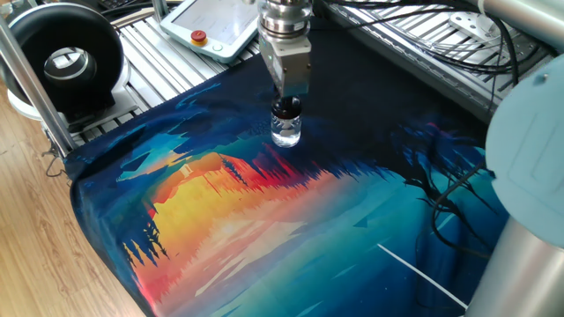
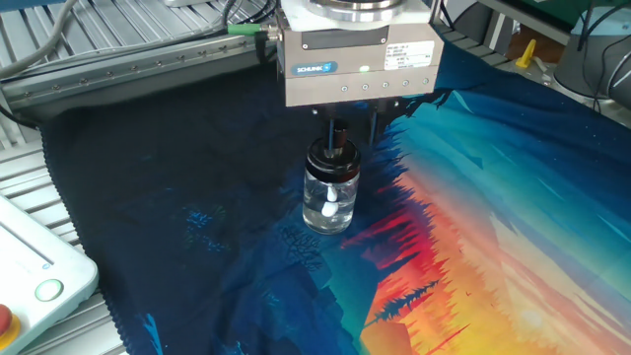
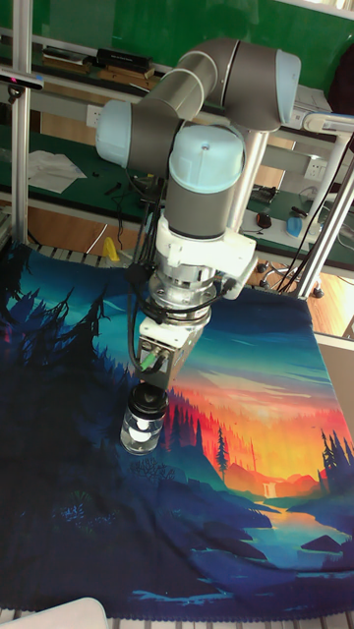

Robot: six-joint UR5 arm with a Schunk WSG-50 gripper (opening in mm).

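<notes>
A clear glass jar with a black lid stands upright on the printed cloth. It holds clear liquid and something white. The lid has a narrow dark knob on top. My gripper hangs just over the lid, its two thin dark fingers apart. One finger overlaps the knob in exterior view 2; the other stands clear to its right. Whether the near finger touches the knob I cannot tell. In exterior view 1 the gripper body covers the fingers, above the jar.
The cloth around the jar is clear, with some folds. A teach pendant with a red button lies at the back. Black cables run along the metal rail, and a black round object stands at the left.
</notes>
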